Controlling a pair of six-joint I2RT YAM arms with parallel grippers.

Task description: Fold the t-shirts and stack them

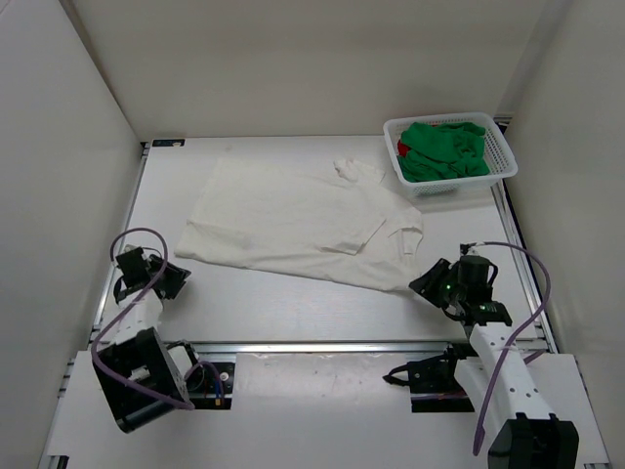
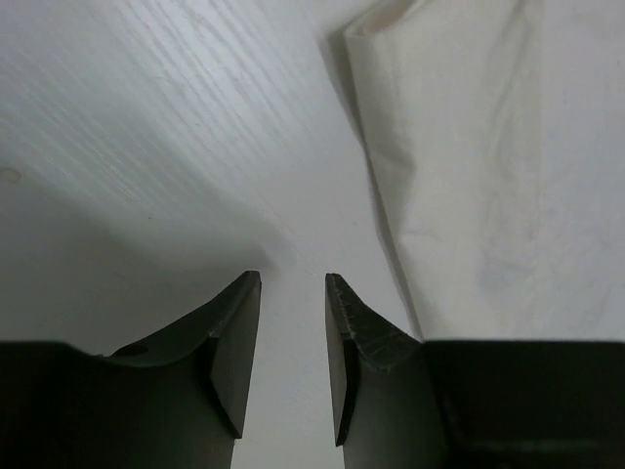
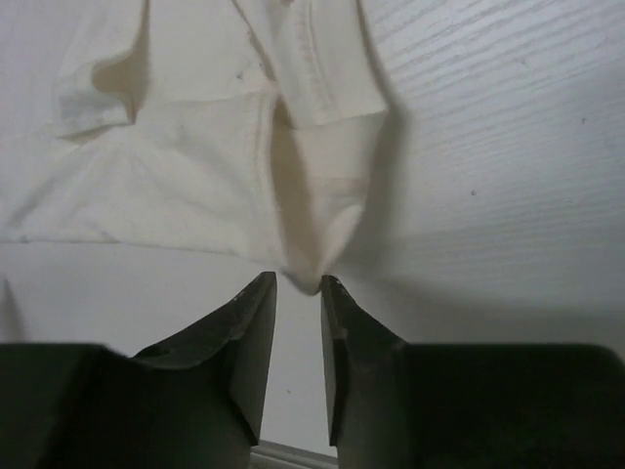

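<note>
A cream t-shirt (image 1: 283, 210) lies spread on the white table, its near edge slanting down toward the right. In the top view my left gripper (image 1: 183, 277) is just off the shirt's near left corner. The left wrist view shows the fingers partly open over bare table, the shirt's edge (image 2: 391, 176) lying to the right. My right gripper (image 1: 418, 285) is at the shirt's near right corner. In the right wrist view a pointed fold of the cloth (image 3: 311, 264) reaches the fingertips, which stand slightly apart; whether they still touch it is unclear.
A white basket (image 1: 395, 147) at the back right holds green cloth (image 1: 444, 151) and a bit of red. The table (image 1: 293, 308) in front of the shirt is clear. Walls close in the left, back and right sides.
</note>
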